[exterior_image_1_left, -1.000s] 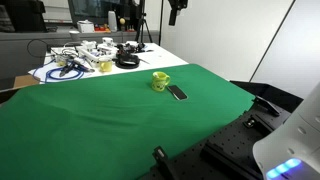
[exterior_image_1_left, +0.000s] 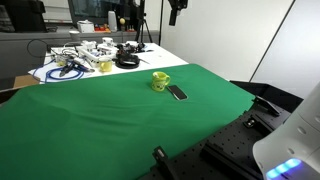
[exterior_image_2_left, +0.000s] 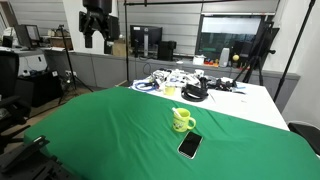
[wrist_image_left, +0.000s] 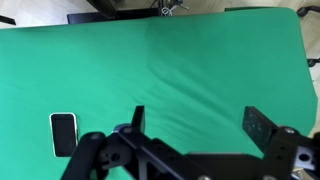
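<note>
On the green cloth stands a yellow mug (exterior_image_1_left: 159, 82), upright, with something light poking up from it; the mug (exterior_image_2_left: 182, 120) also shows in exterior view 2. Close by lies a dark phone with a pale edge (exterior_image_1_left: 177, 93), seen too at the left of the wrist view. High above the cloth hangs my gripper (exterior_image_2_left: 98, 39), well away from both. Its fingers stand wide apart at the bottom of the wrist view, nothing between them (wrist_image_left: 195, 125). The mug is out of sight in the wrist view.
Behind the green cloth (exterior_image_1_left: 90, 120), a white surface carries cables, dark gear (exterior_image_2_left: 196, 90) and a second yellow mug (exterior_image_1_left: 106, 65). Much of the cloth is bare. A black robot part (exterior_image_1_left: 235, 145) edges the near right side.
</note>
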